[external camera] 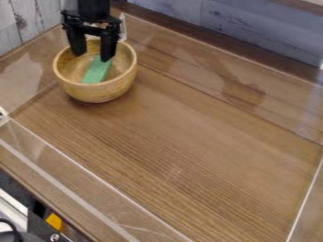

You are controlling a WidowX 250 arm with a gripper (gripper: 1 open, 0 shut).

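Note:
My black gripper (93,40) is at the top left of the camera view, open, its fingers reaching down over the back rim of a wooden bowl (104,92). A green elongated object (96,72) lies inside the bowl, below the fingers. Whether the fingertips touch it is hard to tell.
The wooden table (202,151) is clear to the right and front of the bowl. A grey-blue wall (252,28) runs along the back. Dark cables and a small yellow item (55,221) are beyond the table's edge at lower left.

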